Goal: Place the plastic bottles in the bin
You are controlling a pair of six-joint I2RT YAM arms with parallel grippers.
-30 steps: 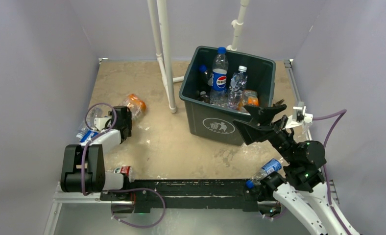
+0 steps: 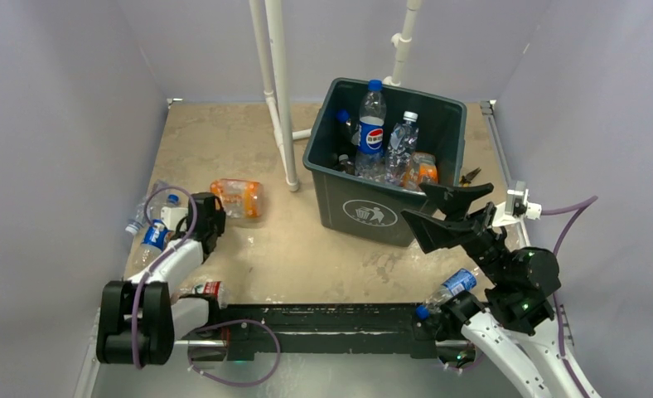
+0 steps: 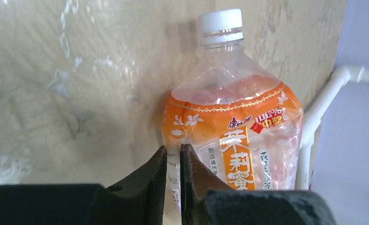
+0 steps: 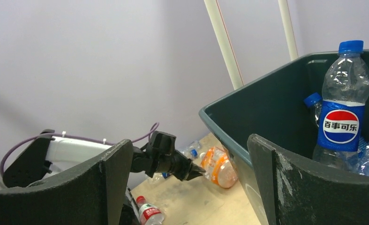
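My left gripper is low at the orange-labelled bottle [image 3: 243, 136], fingertips against its near side; the fingers look narrowly parted, and whether they grip plastic is unclear. That bottle [image 2: 239, 197] lies on the floor left of the bin [image 2: 340, 207], which holds several bottles, a tall Pepsi bottle [image 4: 341, 124] among them. Blue-labelled bottles [image 2: 152, 240] lie at the left, a red-labelled one [image 2: 211, 290] at the front left, another blue-labelled one [image 2: 457, 283] at the front right. My right gripper stands open and empty beside the bin.
White pipes [image 2: 278, 99] rise behind the orange bottle, left of the bin. Walls enclose the floor at the sides and back. The middle floor [image 2: 282, 249] before the pipes is clear.
The orange bottle has turned crosswise and shifted slightly right. My left arm has moved slightly toward the front. The right arm has shifted a little to the right and front.
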